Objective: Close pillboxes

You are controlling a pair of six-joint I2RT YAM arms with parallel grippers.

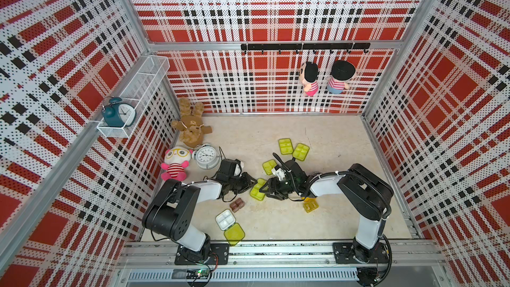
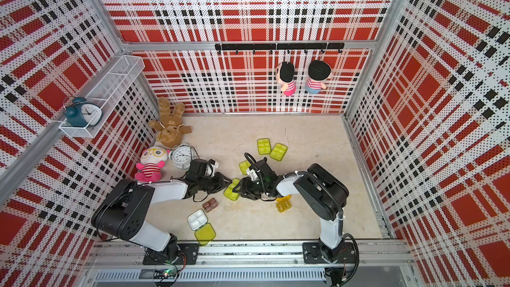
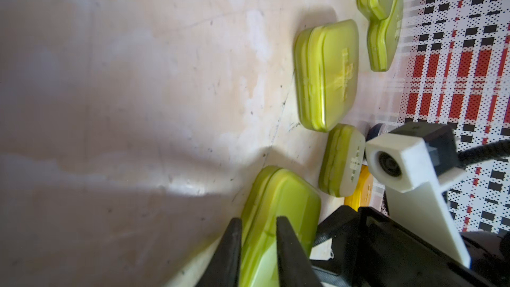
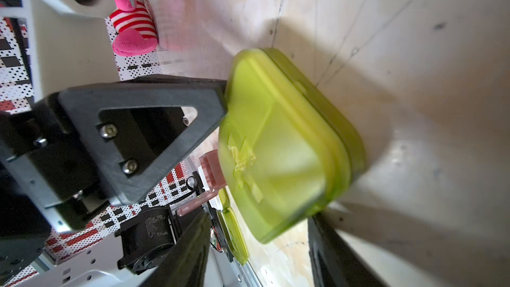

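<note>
A closed green pillbox (image 4: 276, 143) lies on the table between my grippers, with dark fingertips of my right gripper (image 1: 268, 188) at its edge; that gripper is part open. My left gripper (image 1: 247, 183) is just left of this box, its fingertips low over it in the left wrist view; whether anything is between them is unclear. More green pillboxes (image 1: 285, 145) (image 1: 300, 151) (image 1: 269, 167) lie behind, apparently closed. An open pillbox, white tray (image 1: 224, 219) and green lid (image 1: 234, 233), lies at front left. A brown pillbox (image 1: 237, 205) and a yellow one (image 1: 310, 205) lie nearby.
A white clock (image 1: 206, 155), pink plush toy (image 1: 175, 166) and brown bear (image 1: 191, 127) crowd the back left. The table is clear at the back right and front right.
</note>
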